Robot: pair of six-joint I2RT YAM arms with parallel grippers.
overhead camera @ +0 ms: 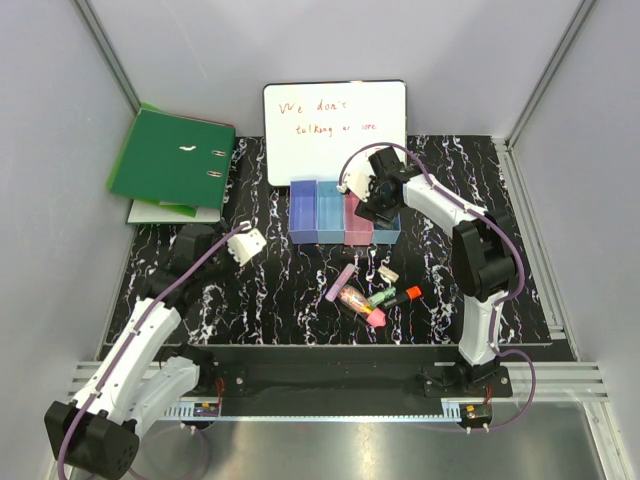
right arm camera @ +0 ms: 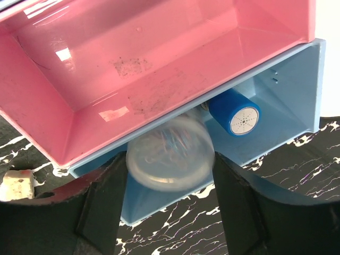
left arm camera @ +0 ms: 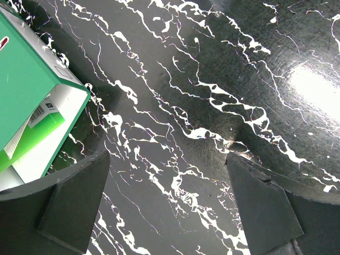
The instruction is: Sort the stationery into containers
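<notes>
My right gripper is low over the right-hand light-blue compartment [right arm camera: 276, 101], a translucent cylindrical container [right arm camera: 170, 151] between its fingers; whether they grip it is unclear. A blue cylinder [right arm camera: 234, 111] lies in that compartment. The pink compartment [right arm camera: 133, 64] beside it looks empty. My left gripper stands open and empty over the marble table, left of the containers. In the top view, a pink bar [overhead camera: 340, 282], a patterned pink-tipped item [overhead camera: 362, 305], green item [overhead camera: 382, 296], red-capped marker [overhead camera: 402, 298] and small beige block [overhead camera: 388, 273] lie below the containers.
Green binders [overhead camera: 170, 160] are stacked at the back left. A whiteboard [overhead camera: 334, 125] with red writing stands behind the containers. The tabletop between left arm and containers is clear.
</notes>
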